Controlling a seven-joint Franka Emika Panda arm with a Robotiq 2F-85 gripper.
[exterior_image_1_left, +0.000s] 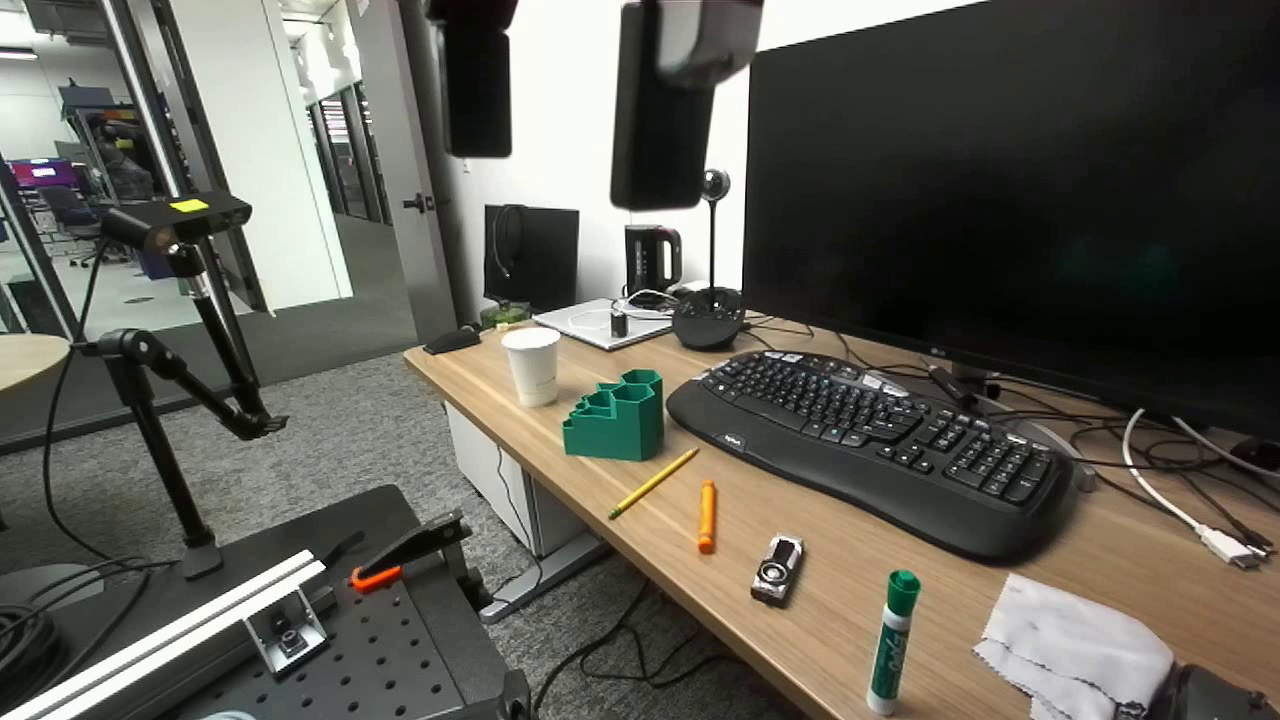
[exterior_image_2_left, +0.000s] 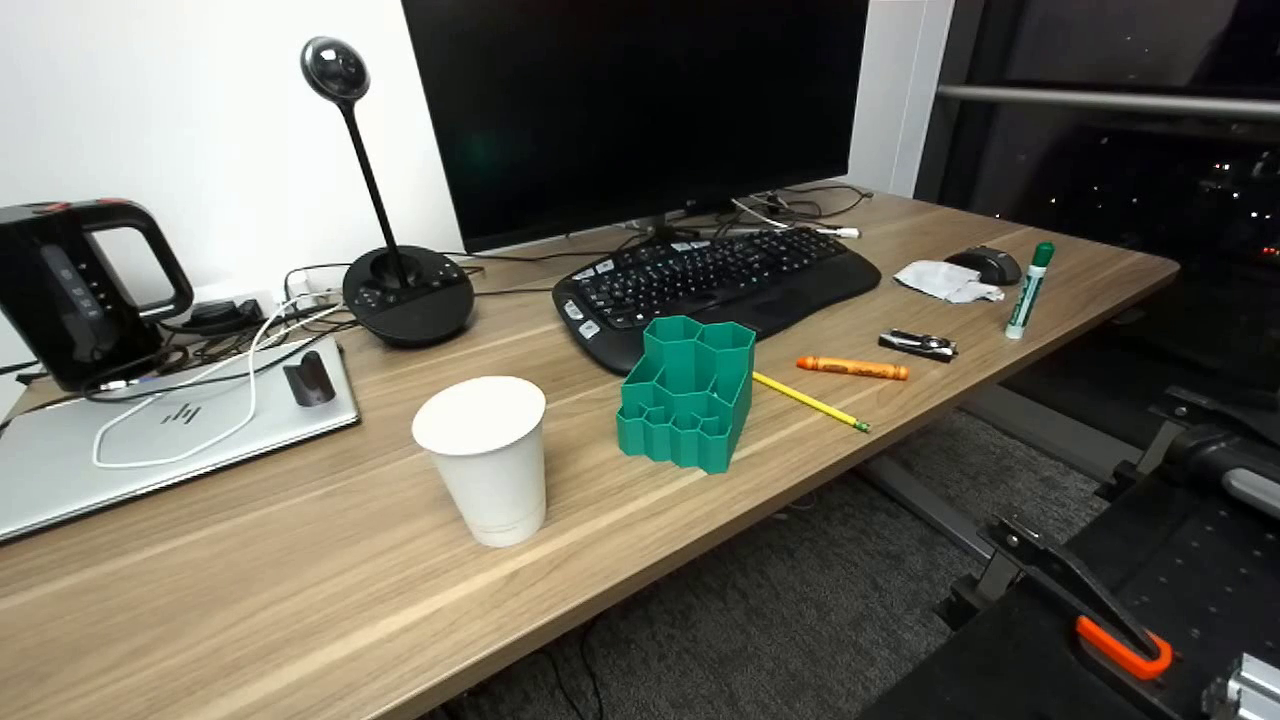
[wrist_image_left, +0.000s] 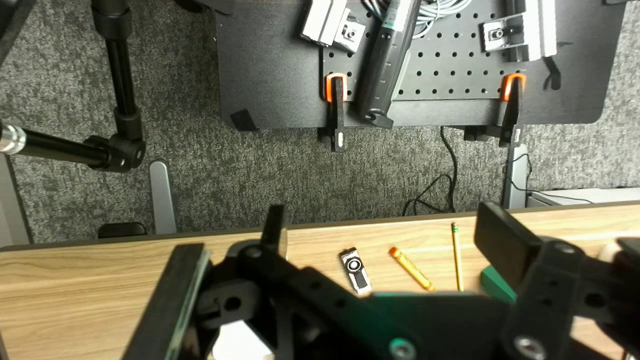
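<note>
My gripper hangs high above the desk, its two dark fingers spread wide with nothing between them. In the wrist view the open gripper frames part of the desk's edge. Below lie an orange marker-like crayon, a yellow pencil and a small black-and-silver device, all flat on the wood. A green honeycomb-shaped holder stands near the pencil, and its visible cells look empty. The green-capped marker is upright near the front edge. Farther along stands a white paper cup.
A black keyboard and a large monitor take up the back of the desk. A grey cloth and a mouse lie at one end, a silver laptop at the other. Open floor separates the desk from a black bench.
</note>
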